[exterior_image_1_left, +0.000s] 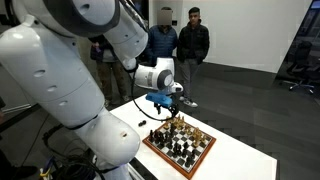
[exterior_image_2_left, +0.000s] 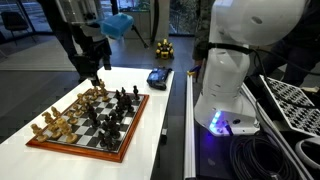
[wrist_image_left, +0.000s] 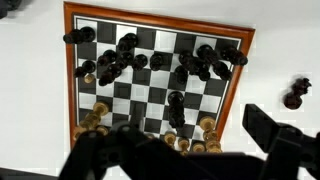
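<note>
A wooden-rimmed chessboard (wrist_image_left: 165, 21) fills most of the wrist view, with dark pieces on one side and light brown pieces on the other. My gripper is open above the board, its two dark fingers wide apart at the bottom of that view. Near the board's middle, between the fingers in that view, stands a tall dark piece (wrist_image_left: 177, 108); nothing is gripped. In the second exterior view the gripper (exterior_image_2_left: 104, 68) hangs over the board's far part. Light brown pieces (exterior_image_2_left: 52, 125) gather at the board's left side there.
One dark piece (wrist_image_left: 296, 93) lies off the board on the white table. A small black object (exterior_image_2_left: 159, 77) sits beyond the board. A small yellow-and-black toy stands in the background, as do three people. The table's right part is clear.
</note>
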